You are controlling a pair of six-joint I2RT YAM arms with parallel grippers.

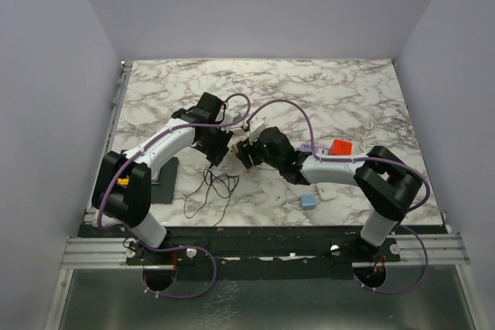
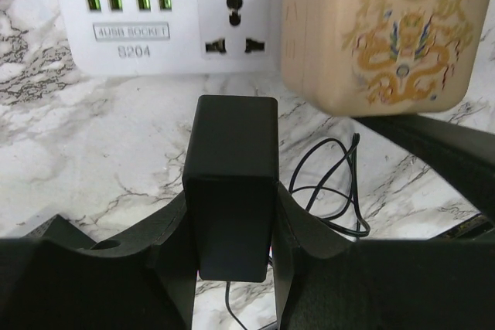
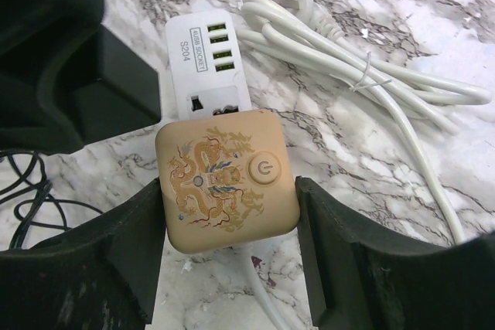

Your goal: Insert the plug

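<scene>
My left gripper is shut on a black plug block (image 2: pixel 231 152) in the left wrist view. My right gripper is shut on a beige block above a white power strip (image 3: pixel 203 67), printed with a gold dragon and a power button. In the left wrist view the strip's socket face (image 2: pixel 124 32) shows USB ports and a universal outlet, above the black block in the picture. The two grippers are close together near the middle of the table in the top view.
White cable (image 3: pixel 410 137) lies coiled beside the strip. A tangled black cable (image 2: pixel 352 191) lies below the grippers. A dark case (image 1: pixel 162 189) is at the left; small red (image 1: pixel 342 147) and blue (image 1: pixel 308 202) items lie to the right.
</scene>
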